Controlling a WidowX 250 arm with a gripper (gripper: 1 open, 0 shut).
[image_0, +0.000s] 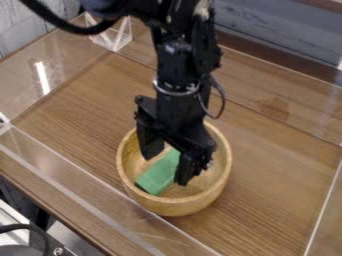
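Note:
My gripper (173, 138) is low over a round tan bowl (187, 205) in the lower middle of the camera view, its two black fingers open and reaching down into the bowl's back part. A green block (156, 177) lies tilted in the bowl, just below and left of the fingers; whether they touch it is unclear. The arm's body hides part of the bowl's back.
The wooden table (267, 120) is clear around the bowl. A clear wireframe-like object (110, 28) stands at the back left. A black cable runs at the lower left edge.

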